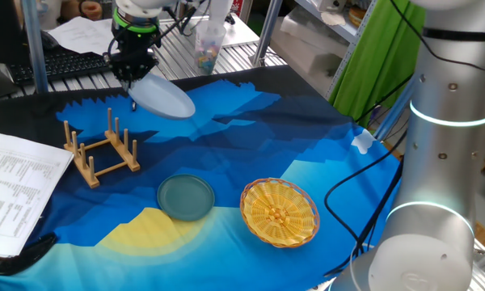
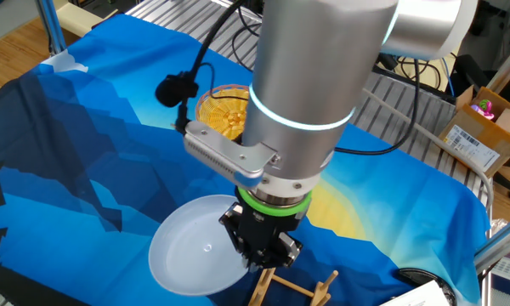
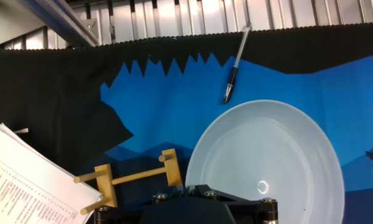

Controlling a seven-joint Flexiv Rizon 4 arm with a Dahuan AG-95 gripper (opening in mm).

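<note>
A pale blue-white plate (image 1: pixel 163 97) hangs tilted above the far side of the table, with my gripper (image 1: pixel 131 81) shut on its rim. In exterior view 2 the plate (image 2: pixel 195 246) extends to the left of the gripper (image 2: pixel 257 259). The wrist view shows the plate (image 3: pixel 267 168) filling the lower right; the dark gripper body hides part of its near edge. A wooden peg rack (image 1: pixel 101 149) stands on the cloth, nearer the front than the held plate. A green plate (image 1: pixel 186 197) lies flat in the middle, beside a round yellow wicker basket (image 1: pixel 280 212).
Printed papers (image 1: pixel 20 194) cover the left edge of the table. A pen (image 3: pixel 234 71) lies near the cloth's far edge. Behind are a keyboard (image 1: pixel 65 69) and a clear cup (image 1: pixel 208 44). The cloth right of the rack is open.
</note>
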